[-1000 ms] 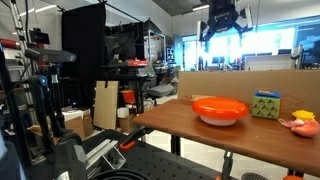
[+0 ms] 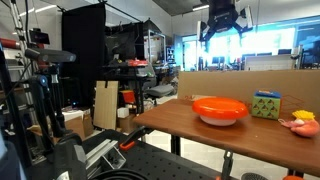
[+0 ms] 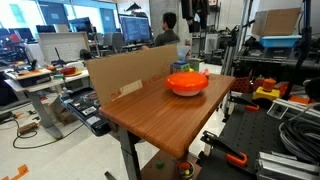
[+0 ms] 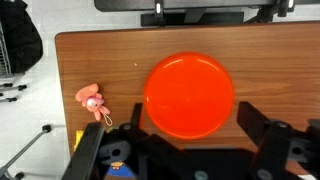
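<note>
A round orange lid or dish [image 2: 220, 104] lies on top of a white bowl [image 2: 222, 121] on the wooden table [image 2: 180, 119]. From above, in the wrist view, the orange disc [image 4: 189, 94] shows whole and empty, hiding whatever is beneath it. My gripper [image 2: 224, 36] hangs high over the table, well clear of the disc. Its black fingers [image 4: 137, 118] are spread wide apart in the wrist view, and nothing shows between them but the disc far below.
A blue, green and yellow box [image 2: 266, 105] stands behind the bowl on the right. Nearby lies a pinkish toy [image 4: 93, 102]. A brown panel [image 3: 108, 83] rises along one table edge. The front of the tabletop [image 3: 165, 120] is bare.
</note>
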